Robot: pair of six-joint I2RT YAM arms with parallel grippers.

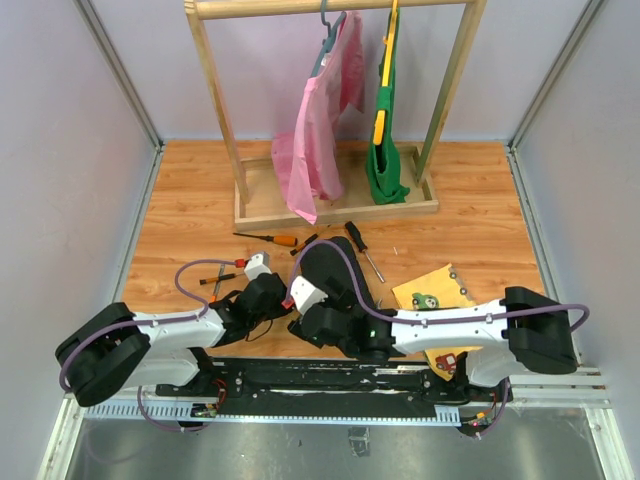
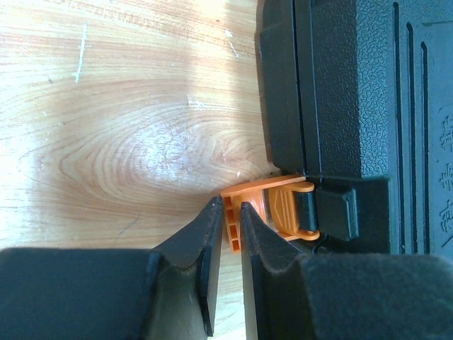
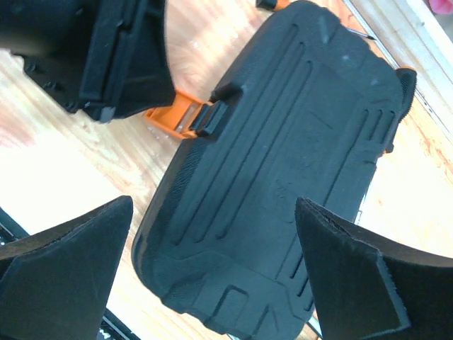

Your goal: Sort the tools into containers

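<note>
A black plastic case (image 3: 283,142) lies closed on the wooden floor, partly under my right arm in the top view. On its left side is an orange latch or handle (image 2: 283,209). My left gripper is shut on the outer bar of that orange handle. Above the case, my right gripper stands open, a finger to either side, with nothing held. An orange-handled screwdriver (image 1: 275,240) and a black-handled screwdriver (image 1: 362,245) lie beyond the case.
A yellow patterned cloth (image 1: 435,290) lies to the right, partly under my right arm. Behind stands a wooden rack (image 1: 335,212) with pink (image 1: 320,125) and green (image 1: 385,160) garments. A small dark-handled tool (image 1: 218,279) lies left.
</note>
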